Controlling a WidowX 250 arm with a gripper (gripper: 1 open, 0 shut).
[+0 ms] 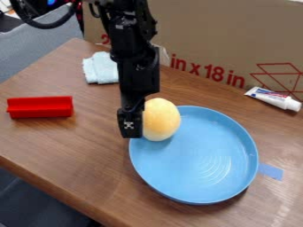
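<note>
My black gripper (137, 121) hangs over the left rim of a blue plate (201, 168), its fingers open and low beside a round pale yellow object (162, 121) that sits on the plate's upper left part. The object is partly behind the gripper; whether the fingers touch it I cannot tell.
A red block (39, 107) lies on the left of the wooden table (71, 142). A folded pale cloth (99, 69) is at the back left, a toothpaste tube (274, 98) at the back right, before a cardboard box (225, 35). The table's edge runs along the lower left.
</note>
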